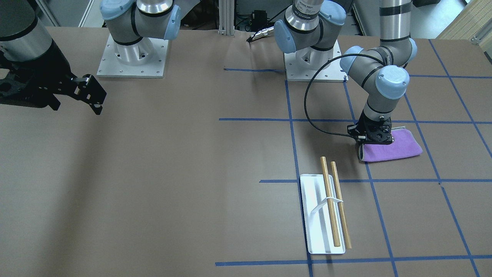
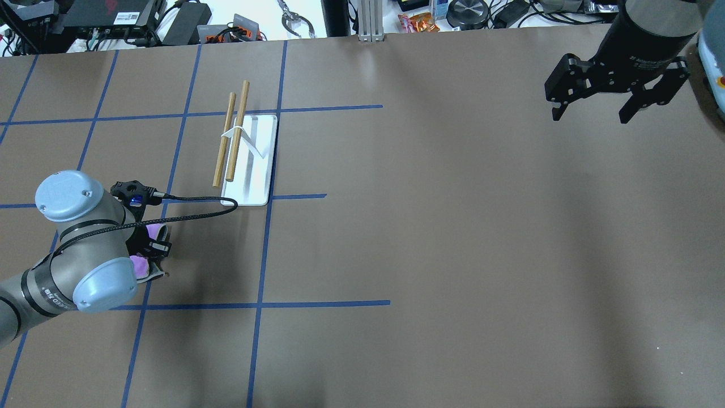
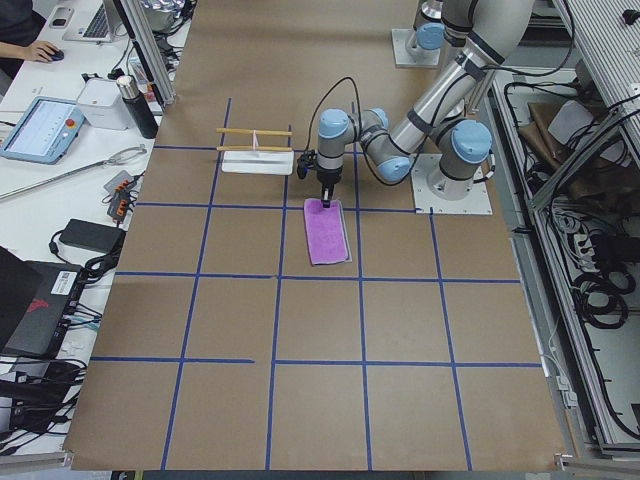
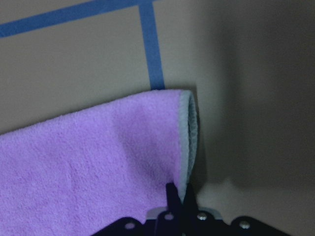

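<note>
A purple cloth (image 1: 394,148) with a grey edge lies on the taped table, also seen in the left view (image 3: 325,238) and filling the lower left of the left wrist view (image 4: 88,167). My gripper (image 1: 369,137) is over the cloth's left edge in the front view. In the left wrist view, its black fingers (image 4: 173,201) close together on the grey edge of the cloth, so it appears shut on the cloth.
A white tray (image 1: 316,231) with two wooden sticks (image 1: 332,217) lies in front of the cloth. Another black gripper (image 2: 612,88) hangs at the upper right of the top view. The table's middle is clear.
</note>
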